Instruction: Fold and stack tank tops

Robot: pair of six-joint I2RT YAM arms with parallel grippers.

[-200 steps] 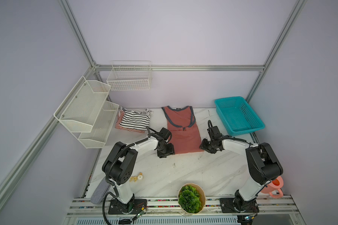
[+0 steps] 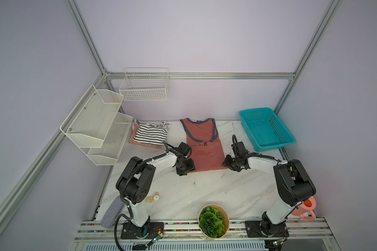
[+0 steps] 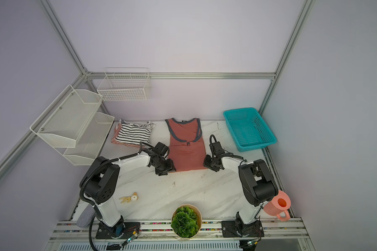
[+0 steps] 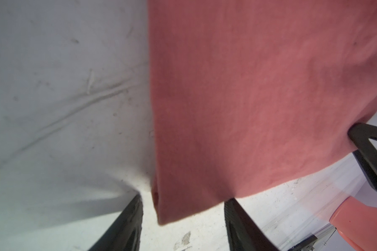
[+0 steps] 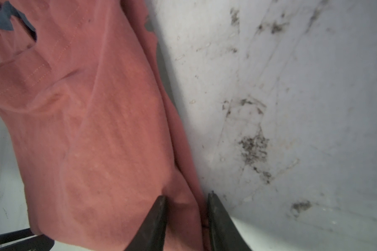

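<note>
A red tank top with dark grey trim [image 2: 206, 154] lies folded on the table, neckline toward the back wall, hem turned up to below the neckline, a fold toward the front. At its front left corner is my left gripper [image 2: 191, 170]; in the left wrist view its fingers [image 4: 127, 228] stand apart on either side of the folded corner. By the front right corner is my right gripper [image 2: 226, 166]. The right wrist view shows its fingers [image 5: 152, 223] less far apart, with the tank top's side edge between them. Folded striped tops [image 2: 148, 133] in black-and-white and red-and-white lie in a pile at the back left.
A turquoise basket [image 2: 267, 129] stands at the back right. White mesh shelves [image 2: 98, 125] hang at the left. A pot of green leaves [image 2: 212, 221] is at the front edge, a pink pitcher [image 3: 277, 205] at the front right. The front middle of the table is clear.
My left gripper has shifted very slightly to the right along the folded corner. The right arm and the tank top look unmoved.
</note>
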